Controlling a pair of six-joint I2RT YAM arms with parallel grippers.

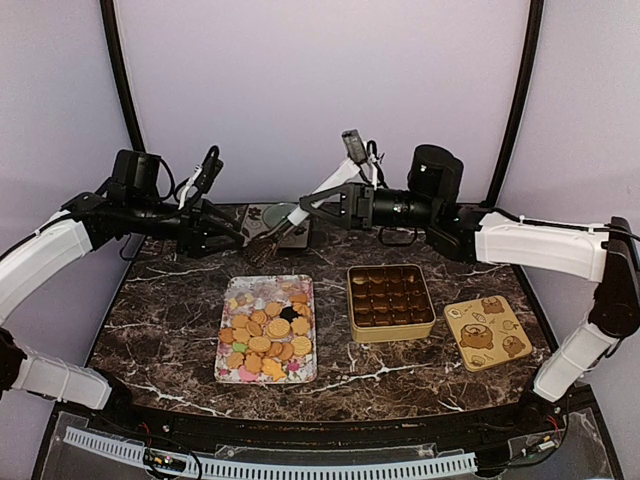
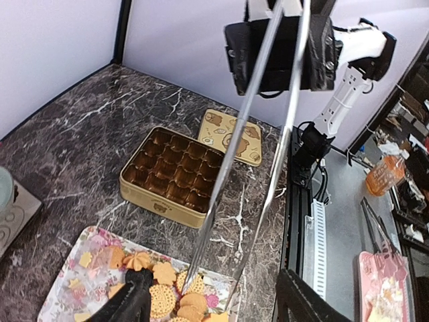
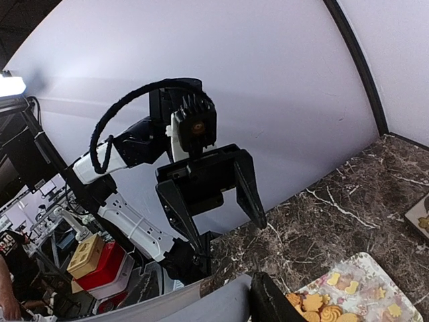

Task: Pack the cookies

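Note:
A pair of metal tongs (image 1: 334, 179) slants down to the left, its prongs spread, with my right gripper (image 1: 316, 205) shut on it. In the right wrist view the pale tongs pass between the right fingers. My left gripper (image 1: 236, 238) is open beside the tongs' lower end; in the left wrist view both prongs stand between its fingers, apart from them. Below lies a floral tray (image 1: 223, 353) with many cookies (image 1: 259, 344), mostly tan, one black. The gold tin (image 1: 394, 329) to its right has empty brown compartments.
The tin's bear-patterned lid (image 1: 487, 333) lies flat to the right. A pale, flat flowered plate with a round green dish (image 1: 281, 216) on it lies at the back, behind the tongs. Bare marble separates tray and tin.

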